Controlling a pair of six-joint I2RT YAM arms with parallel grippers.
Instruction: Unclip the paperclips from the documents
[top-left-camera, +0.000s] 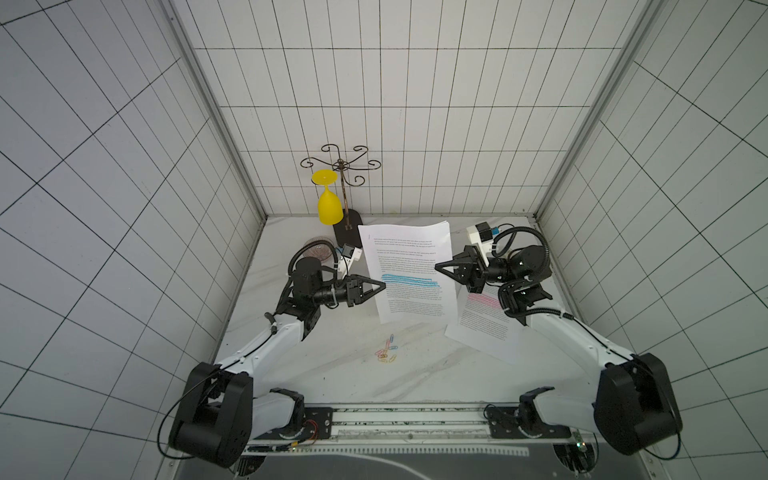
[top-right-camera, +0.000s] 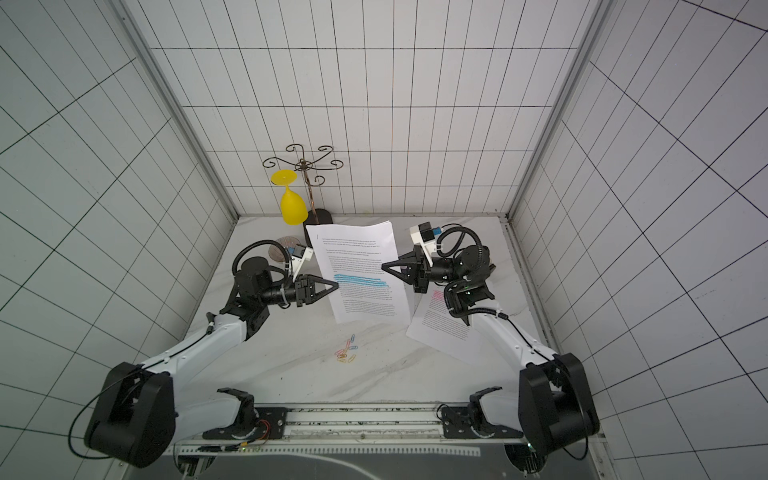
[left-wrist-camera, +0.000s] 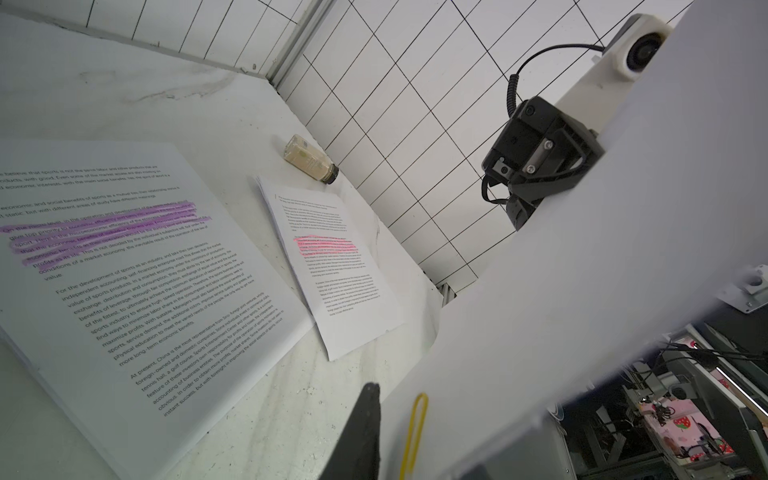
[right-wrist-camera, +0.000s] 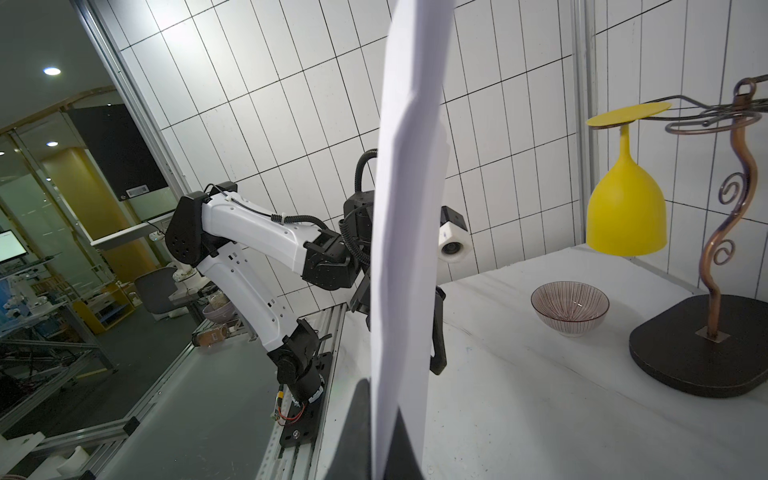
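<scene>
A document with blue highlighting (top-left-camera: 408, 280) is held upright between my grippers. My right gripper (top-left-camera: 440, 268) is shut on it, seen edge-on in the right wrist view (right-wrist-camera: 384, 448). My left gripper (top-left-camera: 381, 286) is at the sheet's left side; whether it is open or shut is unclear. A yellow paperclip (left-wrist-camera: 416, 424) shows on the sheet beside the left finger. Pink-highlighted (left-wrist-camera: 328, 280) and purple-highlighted (left-wrist-camera: 136, 304) documents lie on the table. A small group of coloured paperclips (top-left-camera: 386, 349) lies at the front middle.
A metal stand (right-wrist-camera: 712, 368) with a yellow goblet (right-wrist-camera: 626, 216) stands at the back left, near a striped bowl (right-wrist-camera: 569, 308). A bottle (left-wrist-camera: 310, 158) lies beyond the flat documents. The front middle is mostly clear around the loose clips.
</scene>
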